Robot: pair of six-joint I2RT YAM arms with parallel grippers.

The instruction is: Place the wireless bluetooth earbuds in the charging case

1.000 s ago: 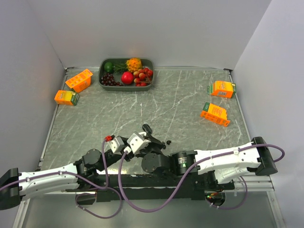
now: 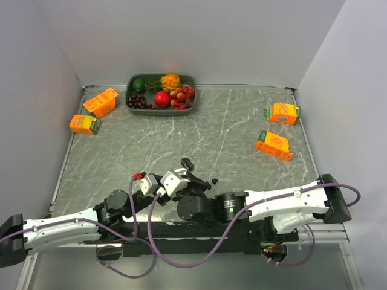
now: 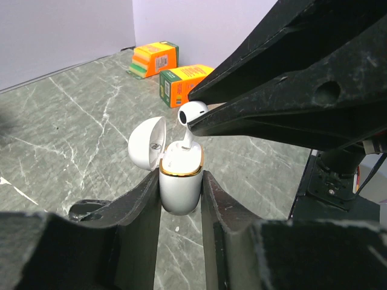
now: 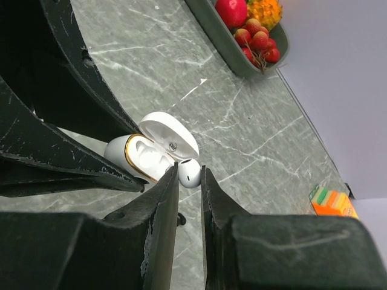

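Note:
The white charging case (image 3: 180,187) is held upright in my left gripper, lid (image 3: 145,142) hinged open. A white earbud (image 3: 192,112) is in my right gripper, which is shut on it just over the case's open top; its stem points down to the case in the left wrist view. In the right wrist view the earbud sits beside the case (image 4: 139,156); whether its tip is inside a slot is unclear. In the top view both grippers meet at the front middle, largely hiding these items.
A green tray of fruit (image 2: 159,110) stands at the back middle. Orange boxes lie at left (image 2: 84,124) and right (image 2: 274,145). Small dark objects (image 2: 187,163) lie just behind the grippers. The middle of the marble surface is otherwise clear.

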